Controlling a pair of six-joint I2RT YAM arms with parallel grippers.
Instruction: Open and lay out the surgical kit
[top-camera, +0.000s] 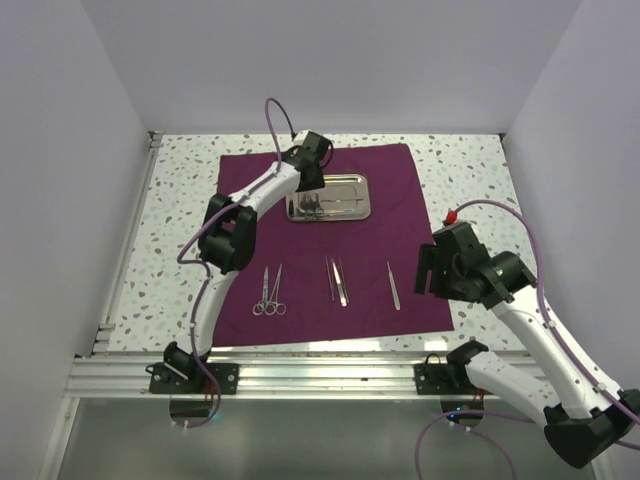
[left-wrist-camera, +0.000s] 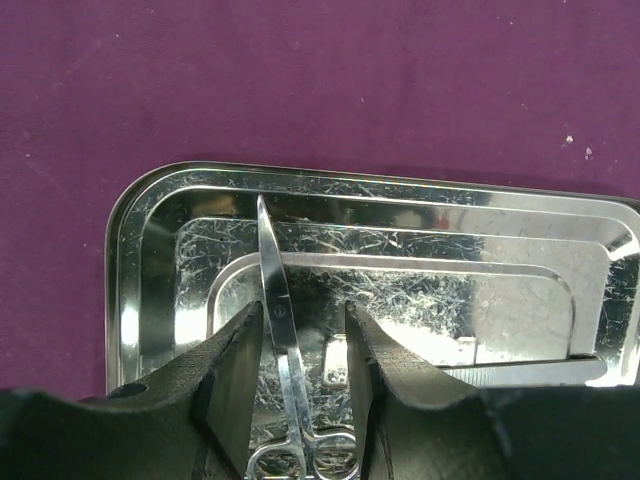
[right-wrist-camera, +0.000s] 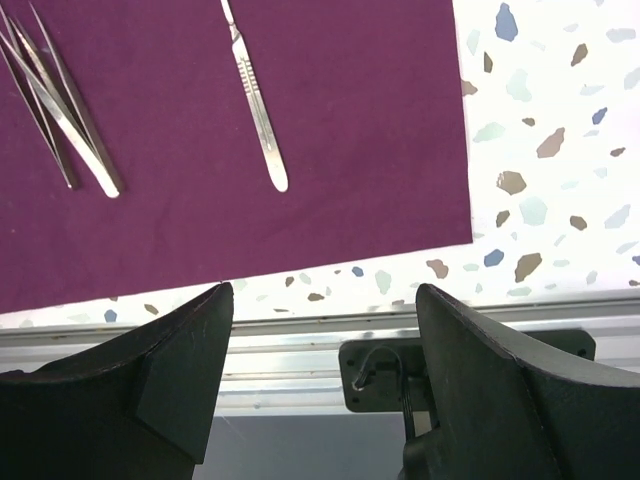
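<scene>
The steel tray lies on the purple cloth. My left gripper is over the tray's left part, fingers apart. Between and beneath its fingers, a pair of scissors lies in the tray, ring handles toward the bottom of the left wrist view; no grip on it shows. A flat-handled instrument also lies in the tray. My right gripper stands open and empty near the cloth's front right corner. The scalpel and tweezers lie on the cloth.
Two ring-handled instruments lie at the cloth's front left. Bare cloth separates the tray from these instruments. The speckled table is clear to the right, and a metal rail runs along the front.
</scene>
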